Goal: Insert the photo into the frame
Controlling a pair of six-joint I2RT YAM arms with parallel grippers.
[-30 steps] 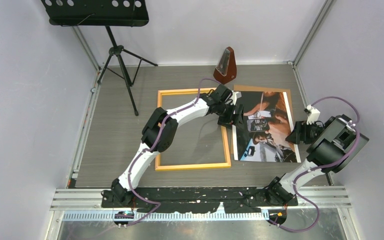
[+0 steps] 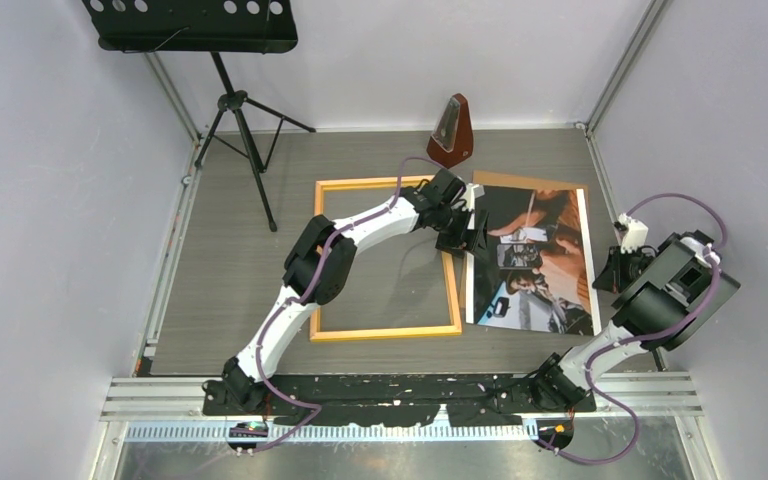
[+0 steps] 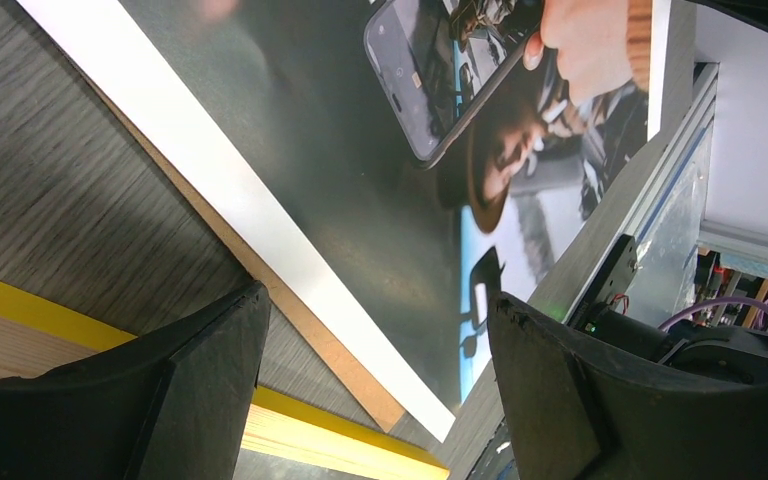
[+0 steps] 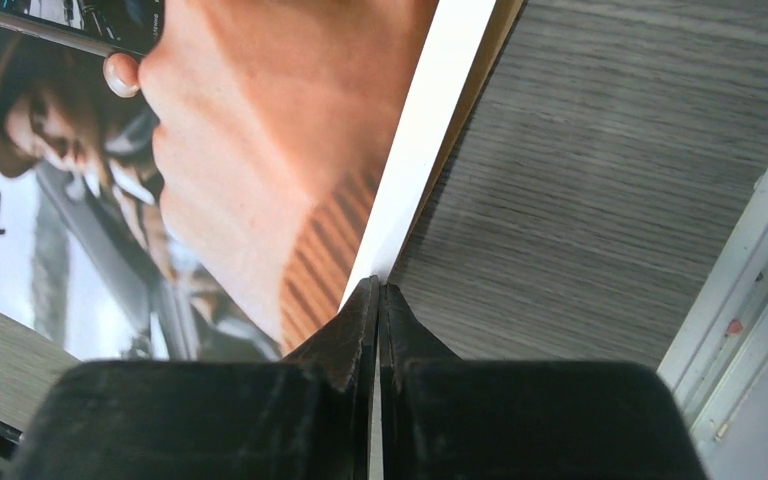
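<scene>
The photo (image 2: 535,300), a picture of hands and a phone with white side borders, lies on a brown board (image 2: 540,182) to the right of the yellow wooden frame (image 2: 385,333). At the photo's right border my right gripper is shut on the white edge. My left gripper stands open above the photo's left border, with white edge and board edge showing below the gap between its fingers. In the top view that left gripper (image 2: 475,243) sits between the frame's right side and the photo.
Behind the frame and photo stands a brown metronome (image 2: 453,135). A black music stand (image 2: 232,100) is at the back left. The frame's inside is bare, and the right side wall is close to my right arm.
The right gripper has shifted a little to the right and toward the front. The photo's front edge and the board have shifted slightly too. My left arm has stayed still.
</scene>
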